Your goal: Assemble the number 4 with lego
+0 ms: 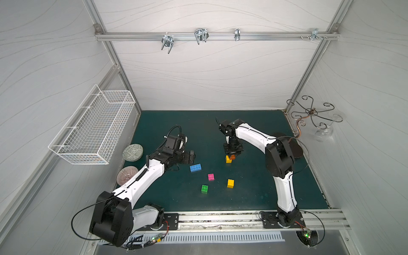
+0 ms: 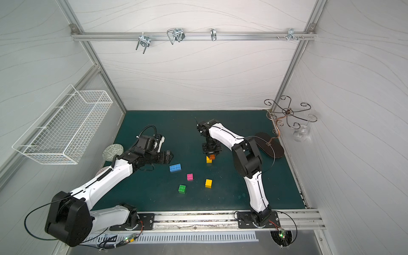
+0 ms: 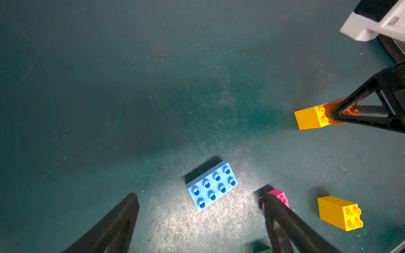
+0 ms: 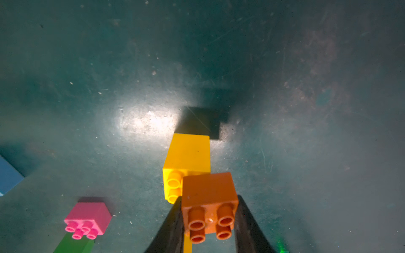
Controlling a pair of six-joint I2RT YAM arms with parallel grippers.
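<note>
My right gripper is shut on an orange brick [image 4: 209, 189], whose studs face the wrist camera. Just to the left of that brick stands a tall yellow brick [image 4: 187, 151]. My left gripper stands open above the table, empty, with a blue eight-stud brick [image 3: 212, 186] on the surface beneath it. To the blue brick's right lie a small pink brick [image 1: 211, 176] and a second yellow brick [image 1: 230, 183]. Nearest the front edge is a green brick [image 1: 204, 188].
A white wire basket [image 1: 102, 127] hangs on the left wall, with two round dishes [image 1: 133, 152] below it. At the right are a brown oval [image 2: 268, 145] and a curled metal stand [image 2: 287, 112]. The back of the green table [image 1: 187, 121] is clear.
</note>
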